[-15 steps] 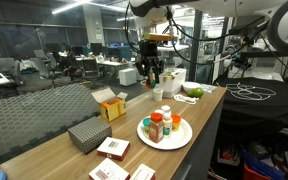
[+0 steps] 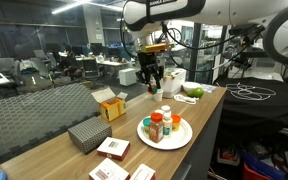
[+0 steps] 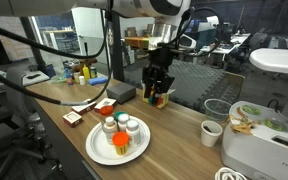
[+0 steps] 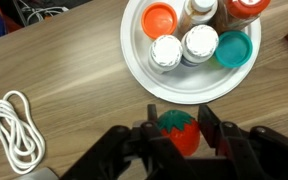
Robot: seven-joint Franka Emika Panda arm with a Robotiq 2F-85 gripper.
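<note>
My gripper is shut on a small round object, red with a green top (image 4: 172,121), which shows between the fingers in the wrist view. It hangs above the wooden table, beside a white plate (image 4: 133,52) and apart from it. In exterior view 1 the gripper (image 2: 152,86) is on the far side of the plate (image 2: 187,132). White-capped bottles (image 4: 199,42), an orange-lidded tub (image 4: 159,19) and a teal-lidded tub (image 4: 234,49) stand on the plate. Exterior view 2 shows the dark gripper (image 3: 154,92) behind the plate; the held object is hard to make out there.
An open yellow box (image 2: 110,104), a grey mesh box (image 2: 90,133) and small white-and-red boxes (image 2: 113,148) stand along the table. A white cup (image 3: 211,132) and a coiled white cord (image 4: 20,132) lie on the other side. Bare wood surrounds the gripper.
The arm's upper links have shifted left and lower in exterior view 1. The gripper stays at nearly the same spot; the plate and its contents have not moved.
</note>
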